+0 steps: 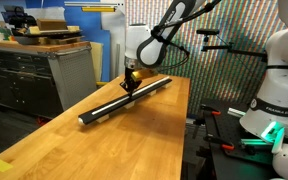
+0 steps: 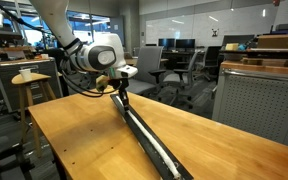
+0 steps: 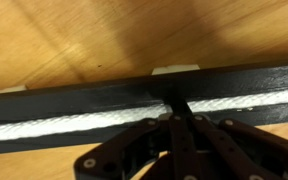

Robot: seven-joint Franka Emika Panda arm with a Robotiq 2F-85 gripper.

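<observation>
A long black channel (image 1: 124, 104) lies across the wooden table, and a white rope-like strand (image 3: 59, 127) runs along its groove in the wrist view. My gripper is shut with its tips at the channel, close over the strand. The fingers hide the strand beneath them, and nothing clearly shows between them. From the other side, the gripper (image 2: 123, 99) points down at the far part of the same channel (image 2: 154, 143).
Bare wooden tabletop (image 1: 94, 145) lies on both sides of the channel. A grey cabinet (image 2: 256, 100) stands beyond the table, with office chairs (image 2: 177, 85) behind. A wooden stool (image 2: 32, 90) is at the far left in exterior view 2.
</observation>
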